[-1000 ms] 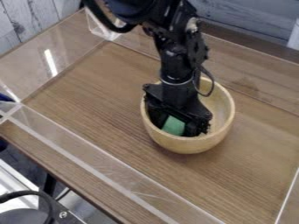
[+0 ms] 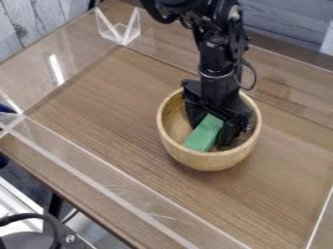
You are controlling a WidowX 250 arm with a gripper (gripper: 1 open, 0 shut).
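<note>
A light wooden bowl (image 2: 176,147) sits on the wooden table (image 2: 92,117). Inside it lies a green block (image 2: 203,133). The black gripper (image 2: 217,119) reaches down from the top into the bowl, over and around the green block's upper end. Its fingertips are dark and crowded together, so whether they are open or closed on the block cannot be made out.
A clear plastic piece (image 2: 117,27) stands at the top left. A clear plastic panel runs across the lower left of the table. A black cable lies at the bottom left. The table left and right of the bowl is clear.
The gripper has moved up and to the right within the bowl over the last second, and more of the green block now shows.
</note>
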